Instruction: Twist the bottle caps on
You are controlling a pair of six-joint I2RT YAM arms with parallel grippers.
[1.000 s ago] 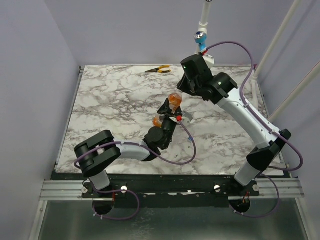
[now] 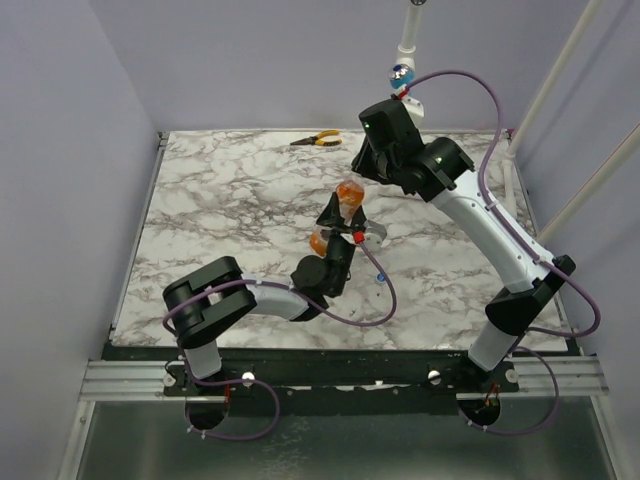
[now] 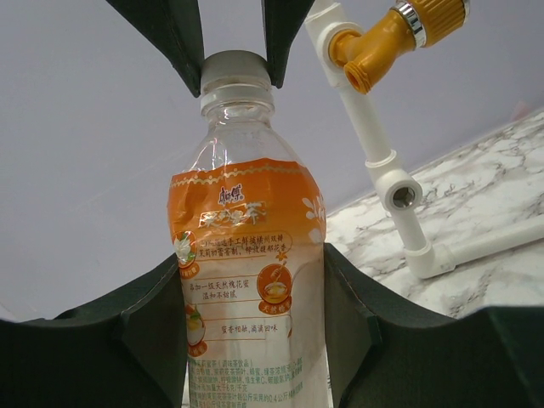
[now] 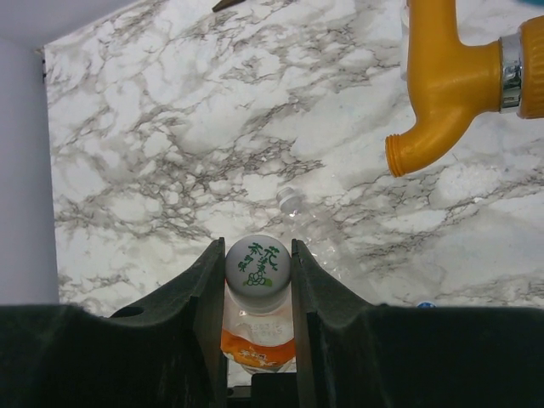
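Observation:
An orange-labelled bottle (image 3: 246,255) stands upright between the fingers of my left gripper (image 2: 340,215), which holds it by its body. Above it, my right gripper (image 2: 362,170) is shut on the white cap at the bottle's neck; in the left wrist view its dark fingertips grip the cap from either side. A second, clear bottle (image 4: 319,238) lies on the table below, partly hidden in the top view.
A yellow tap (image 4: 450,102) on white piping (image 3: 382,161) is at the back right. Pliers (image 2: 316,139) lie at the back of the marble table (image 2: 210,190), whose left part is clear.
Both arms have shifted slightly: the left a little to the right, the right a little upward in the top view, with bottle and cap still between them.

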